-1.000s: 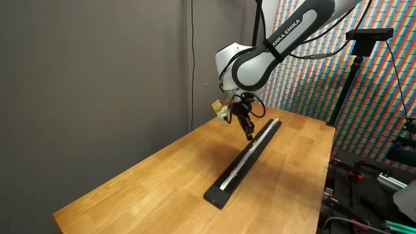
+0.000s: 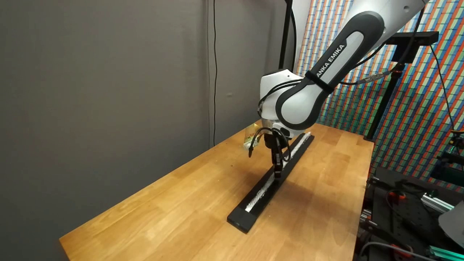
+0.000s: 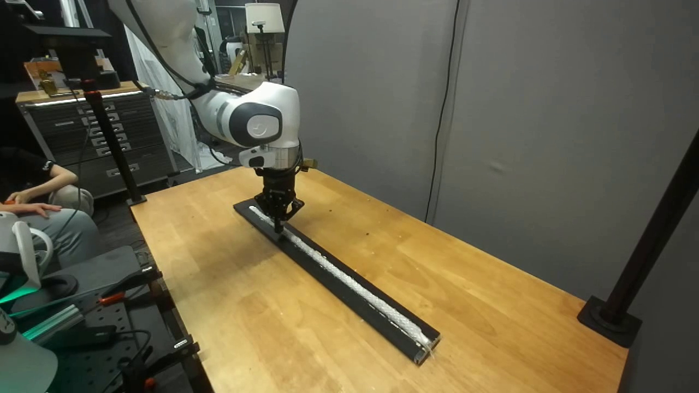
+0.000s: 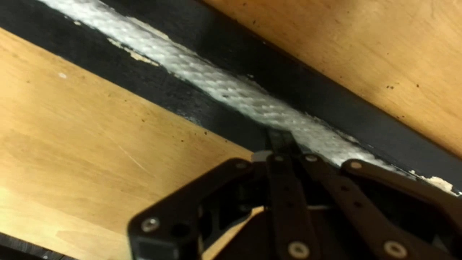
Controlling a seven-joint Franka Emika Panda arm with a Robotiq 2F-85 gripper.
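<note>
A white braided rope (image 3: pixel 352 284) lies lengthwise along the middle of a long black bar (image 3: pixel 306 259), which rests flat on the wooden table. Low over the bar, nearer its far end in exterior view 2, my gripper (image 3: pixel 279 229) points down. In the wrist view, the closed fingertips of the gripper reach the lower edge of the rope (image 4: pixel 225 91). Nothing shows between them; whether they touch the rope or hover just above is hard to tell. In exterior view 1 the gripper (image 2: pixel 277 175) covers part of the rope.
Bare tabletop (image 2: pixel 174 204) surrounds the bar on both sides. A grey wall panel (image 3: pixel 557 131) borders one long side. A black post base (image 3: pixel 609 320) stands at a table corner. A person sits beyond the other edge in exterior view 2.
My gripper has come down and turned more upright, from above the bar's edge to low over the rope. The bar and rope lie where they were.
</note>
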